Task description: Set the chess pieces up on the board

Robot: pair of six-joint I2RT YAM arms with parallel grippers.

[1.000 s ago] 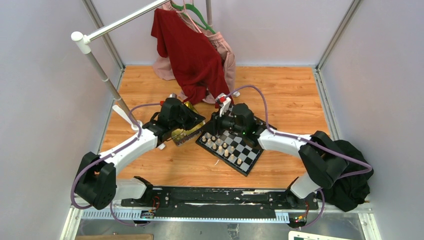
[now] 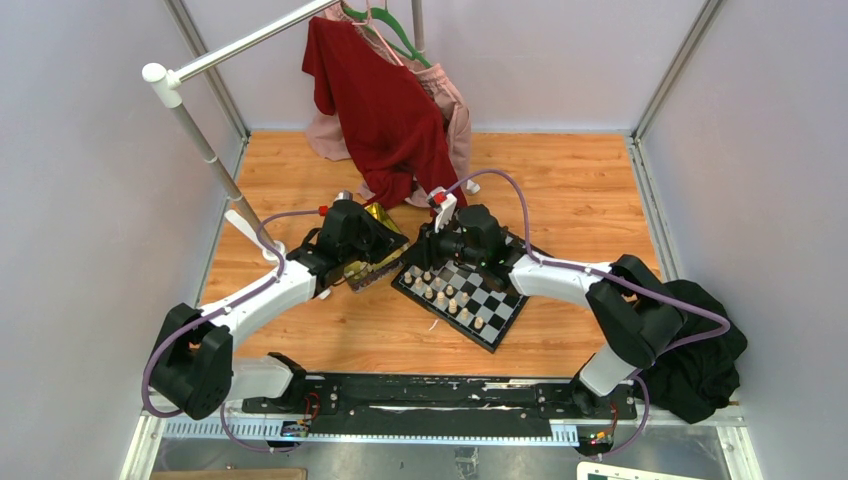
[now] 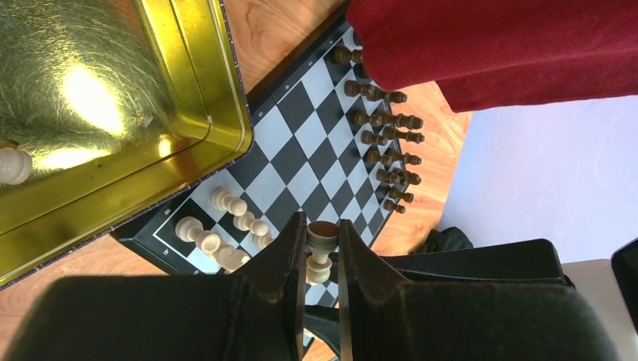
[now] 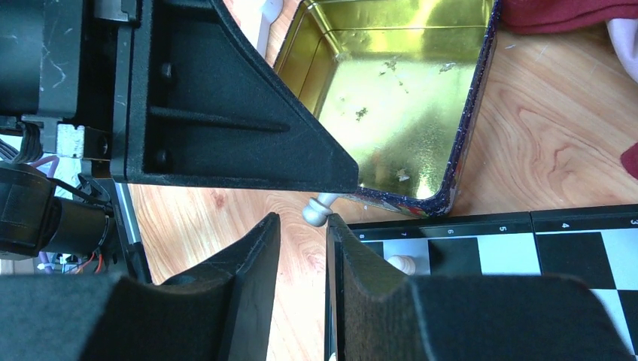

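Note:
My left gripper is shut on a white chess piece (image 3: pixel 322 238), held in the air over the chessboard (image 3: pixel 276 135). The right gripper has its fingers parted just below that piece, whose round end (image 4: pixel 316 212) shows between and above the tips; it is not closed on it. White pieces (image 3: pixel 228 201) stand along the board's near-left side, and brown pieces (image 3: pixel 384 120) along the far side. A gold tin (image 3: pixel 188 75) beside the board holds at least one white piece (image 3: pixel 13 165).
A red garment (image 2: pixel 375 110) hangs from a rack over the back, low near the board and tin. The rack's pole (image 2: pixel 205 150) stands at left. Dark cloth (image 2: pixel 700 350) lies by the right arm. Free table surface lies at the back right.
In the top view both grippers stay nearly in place, with only slight shifts of the right arm and its hose.

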